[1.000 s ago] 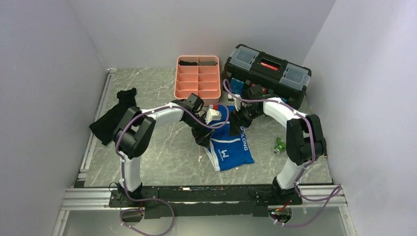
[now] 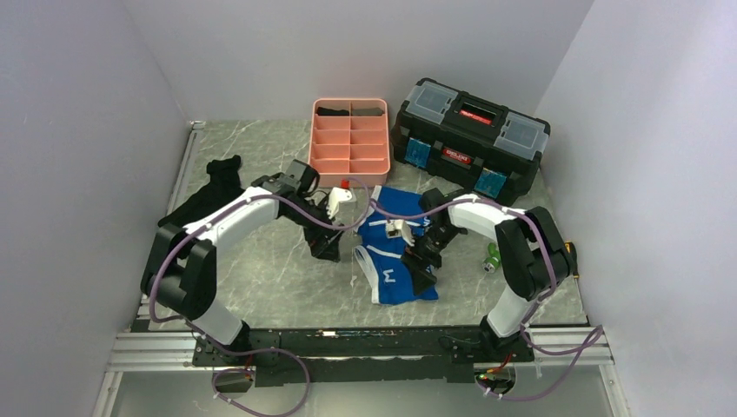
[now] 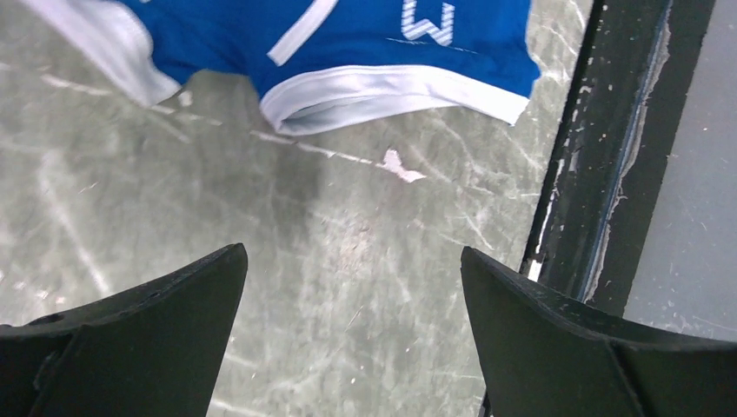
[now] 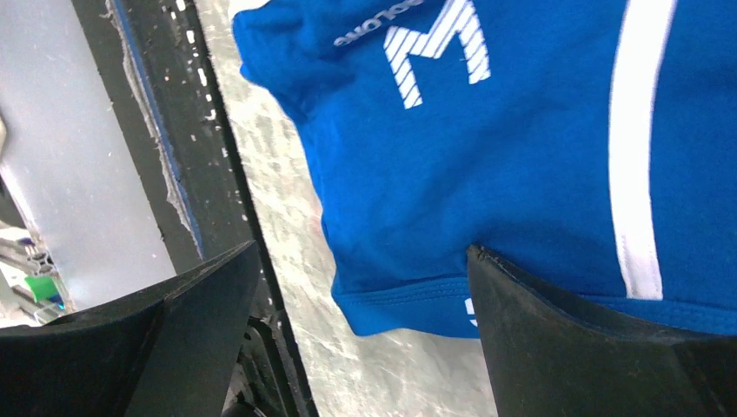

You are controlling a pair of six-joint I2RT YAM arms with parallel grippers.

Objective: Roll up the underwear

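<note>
Blue underwear (image 2: 401,285) with white stripes and a white mark lies spread on the table's middle, its back part partly covered by my right arm. To the left of the cloth, my left gripper (image 2: 326,252) hangs over bare table. In the left wrist view the left gripper is open, and the underwear (image 3: 374,43) lies beyond its fingers. My right gripper stands open over the right edge of the underwear (image 4: 521,165), in the right wrist view. One of its fingers (image 4: 556,339) overlaps the cloth there; whether it presses on it I cannot tell.
A pink divided box (image 2: 350,180) with dark items in its back compartments stands behind the cloth. A black toolbox (image 2: 474,135) is at the back right. Black cloth (image 2: 204,200) lies at left, a green can (image 2: 491,261) at right. The front left table is clear.
My left gripper has moved left, away from the cloth. My right gripper has come forward along the underwear, whose front part has shifted slightly left, with its right edge drawn in.
</note>
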